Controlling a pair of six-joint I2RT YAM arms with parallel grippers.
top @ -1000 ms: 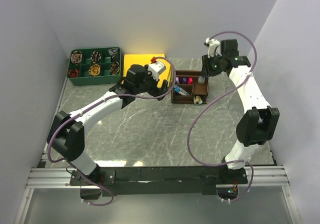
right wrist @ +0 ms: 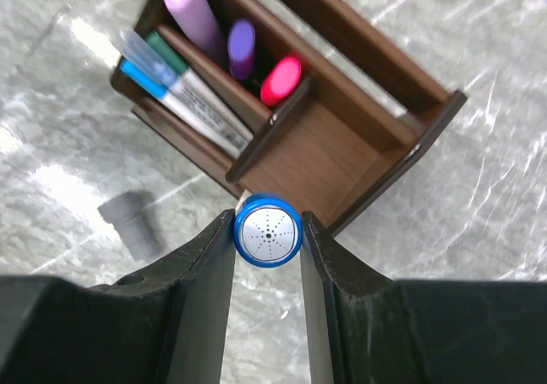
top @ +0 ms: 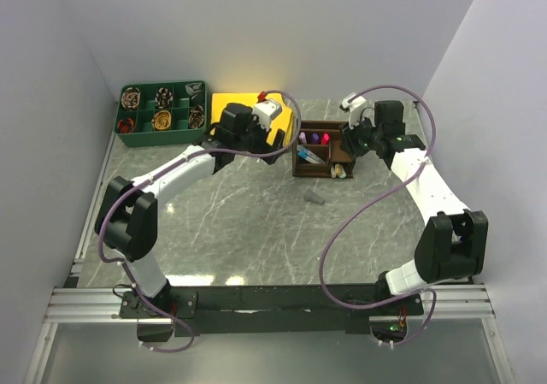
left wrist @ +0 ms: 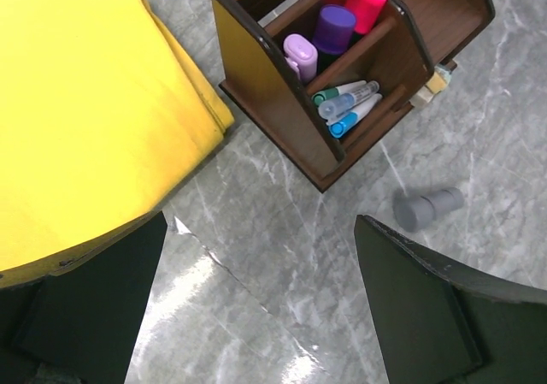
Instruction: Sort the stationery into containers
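A dark brown wooden organizer [top: 297, 161] stands at the back centre. Purple, lilac and pink pens, among them the pink marker [right wrist: 281, 80], stand upright in one compartment. Green and blue markers [right wrist: 188, 93] lean in another, and the one beside it looks empty. Over its front edge, my right gripper is shut on a blue-rimmed round item [right wrist: 267, 233] with a white dotted end, its length hidden. My left gripper is open and empty beside the yellow cloth [left wrist: 94, 119]. A grey cylindrical shape [left wrist: 427, 207], object or shadow, lies on the table in front.
A green divided tray [top: 145, 138] with coiled items stands at the back left. Small pale pieces [top: 339, 171] lie at the organizer's front right. The front of the marble table [top: 248, 230] is otherwise clear.
My right gripper has come down and forward over the organizer's right side. The grey shape has shifted from the organizer's right compartment to the table in front. My left arm has moved only slightly.
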